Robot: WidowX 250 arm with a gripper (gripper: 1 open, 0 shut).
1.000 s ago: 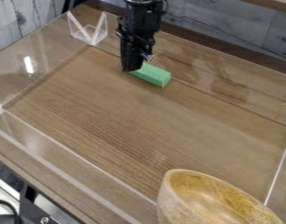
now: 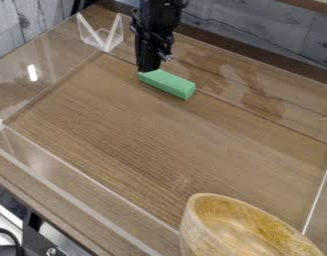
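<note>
A green rectangular block (image 2: 170,85) lies on the wooden tabletop toward the back, angled from upper left to lower right. My black gripper (image 2: 138,62) hangs just above and left of the block's left end, at the top of the view. Its fingers are small and dark here, and I cannot tell whether they are open or shut.
A large yellow bowl (image 2: 243,226) sits at the front right. Clear plastic pieces stand at the back left corner and left edge. A dark cable runs at the lower left. The middle and right of the wooden table (image 2: 152,150) are otherwise clear.
My gripper has moved back and a little up in the view, away from the block's top left. The green block looks to be in the same place.
</note>
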